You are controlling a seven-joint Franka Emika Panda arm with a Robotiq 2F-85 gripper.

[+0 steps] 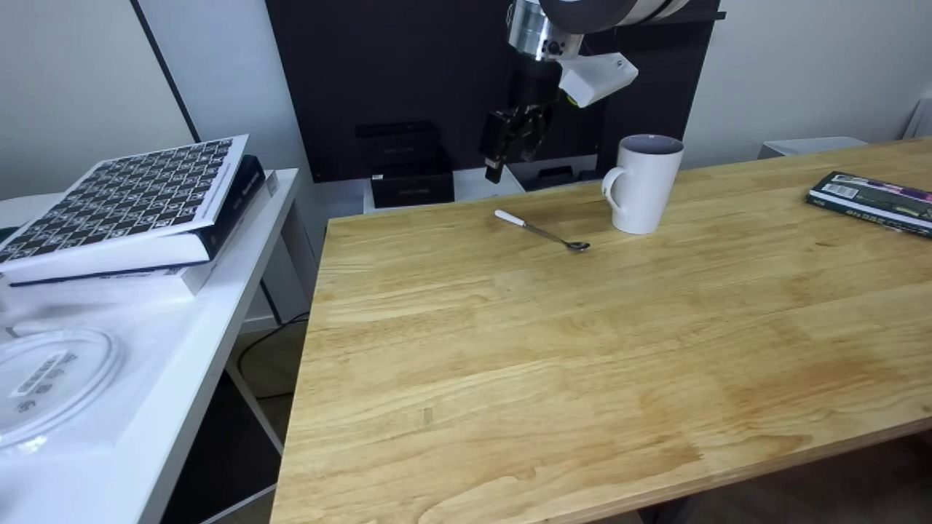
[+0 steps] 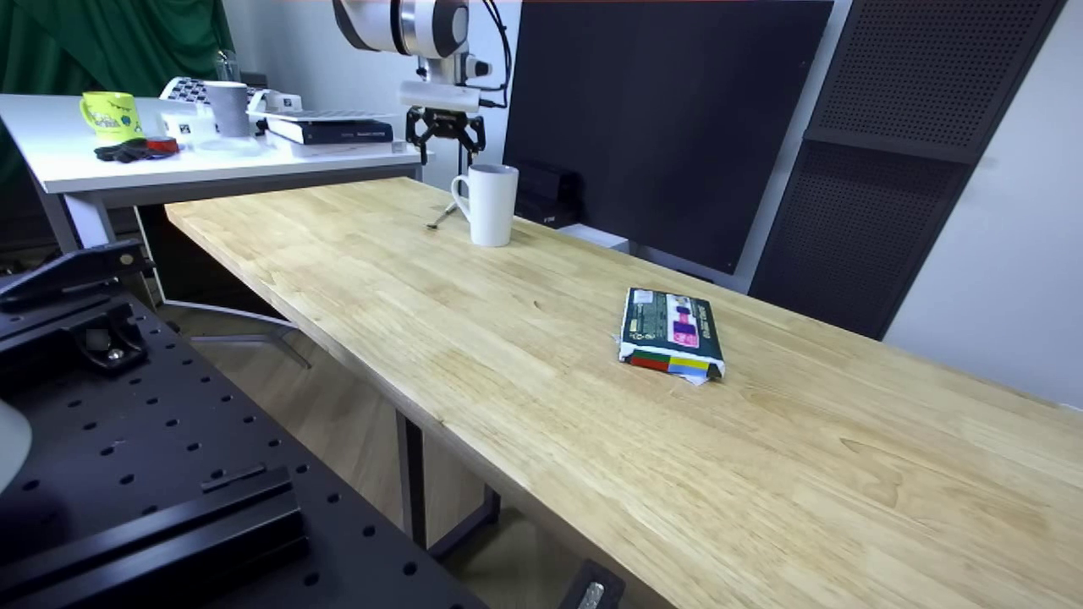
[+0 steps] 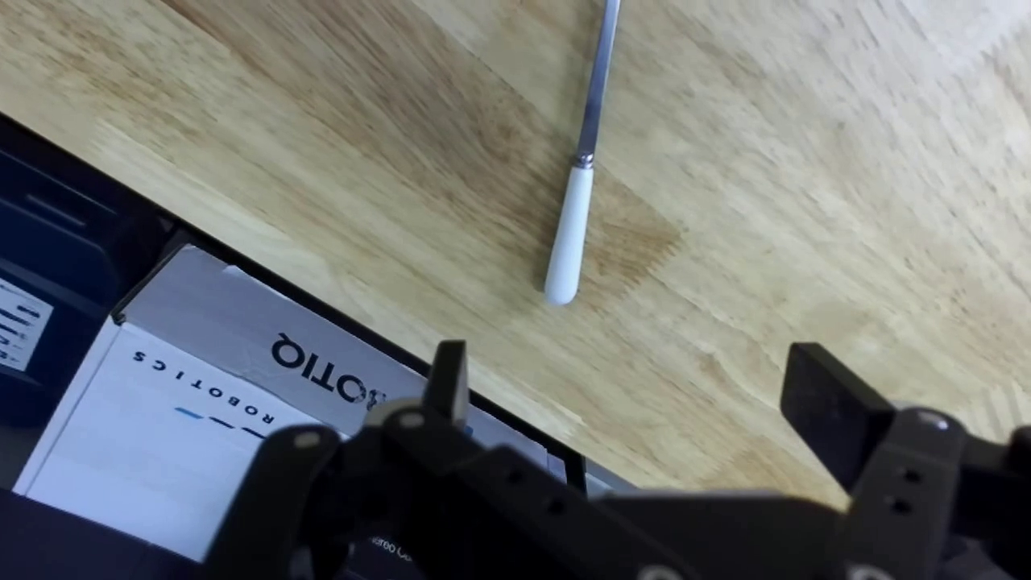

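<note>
A spoon with a white handle (image 1: 510, 217) lies flat near the table's back edge, its metal bowl (image 1: 577, 246) toward the mug. In the wrist view the white handle (image 3: 569, 237) points down toward my gripper, while the bowl is out of frame. The fingers stand open and empty, well apart, above the table's back edge. From the second exterior view my gripper (image 2: 444, 152) hangs over the table's far end, behind the white mug (image 2: 492, 206). That mug (image 1: 647, 185) stands upright to the right of the spoon, its handle facing the spoon.
A dark green box (image 1: 876, 204) lies further right on the table. Beyond the back edge, below my gripper, sits a Robotiq carton (image 3: 203, 387). A white side table (image 1: 205, 349) with books (image 1: 131, 209) stands at left. The wooden table's front is clear.
</note>
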